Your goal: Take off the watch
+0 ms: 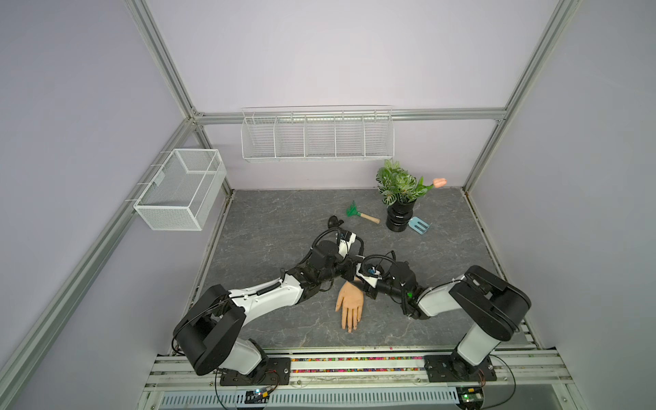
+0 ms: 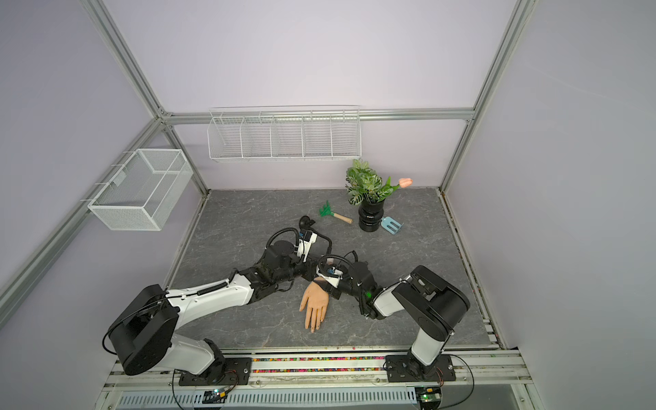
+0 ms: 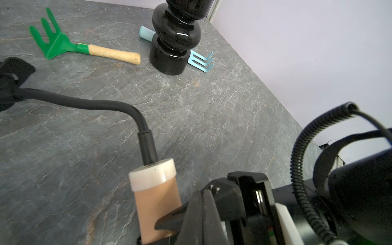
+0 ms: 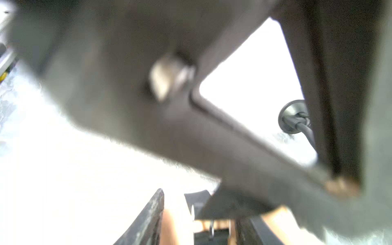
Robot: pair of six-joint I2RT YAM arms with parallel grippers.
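Observation:
A flesh-coloured model hand (image 1: 350,300) lies on the table, fingers toward the front edge, and both grippers meet over its wrist. The watch's black strap (image 4: 211,237), with a thin metal buckle pin, lies across the wrist in the right wrist view; its dial cannot be seen. My left gripper is shut at the wrist; whether any strap is pinched between its fingers is not visible. My right gripper stands part open, its fingers on either side of the strap and buckle. Part of the left gripper crosses close before the right wrist camera.
A black stand (image 3: 8,83) holds the hand by a bent rod. Farther back are a green rake (image 3: 61,45), a black vase (image 3: 173,45) with plants and a light blue fork (image 3: 201,62). A white wire basket (image 1: 181,191) hangs at left. The table's left side is bare.

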